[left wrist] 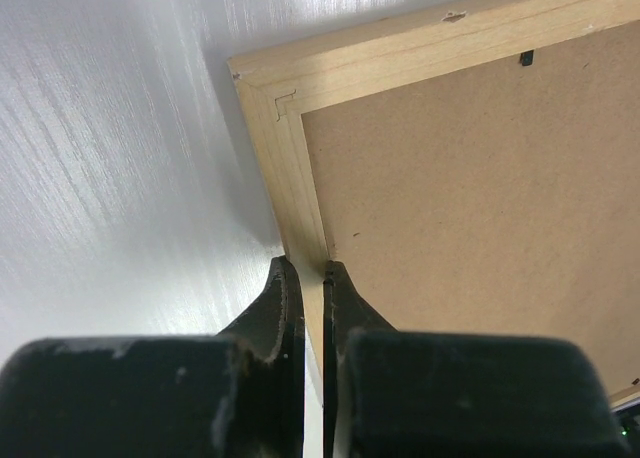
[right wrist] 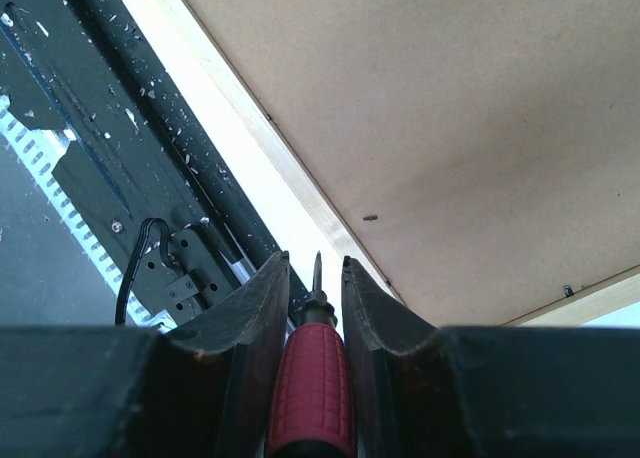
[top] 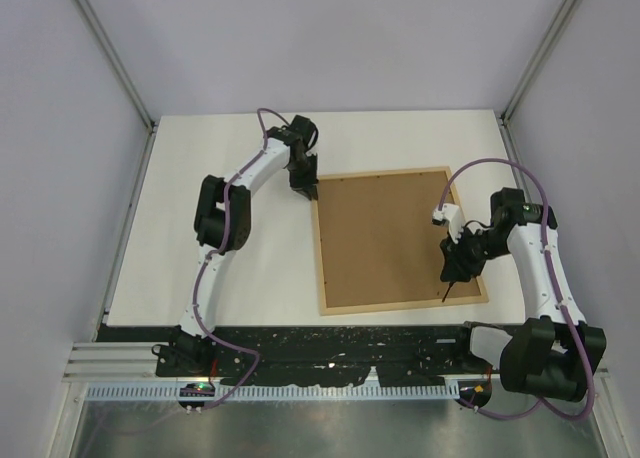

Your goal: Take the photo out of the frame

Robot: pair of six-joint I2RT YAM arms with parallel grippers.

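The wooden frame (top: pixel 319 240) lies back side up on the white table, its brown backing board (top: pixel 385 238) facing me. My left gripper is shut on the frame's left rail, near the far left corner. Between the fingers of my right gripper is a screwdriver with a red handle (right wrist: pixel 312 393). Its thin metal tip (right wrist: pixel 317 271) points toward the near rail of the frame, close to the right corner. Whether the tip touches anything cannot be told. No photo face shows.
Small dark tabs (right wrist: pixel 370 217) dot the edge of the backing; another tab (left wrist: pixel 526 58) sits by the far rail. A dark, littered rail (top: pixel 290 353) runs along the table's near edge. The table's left part (top: pixel 170 228) is clear.
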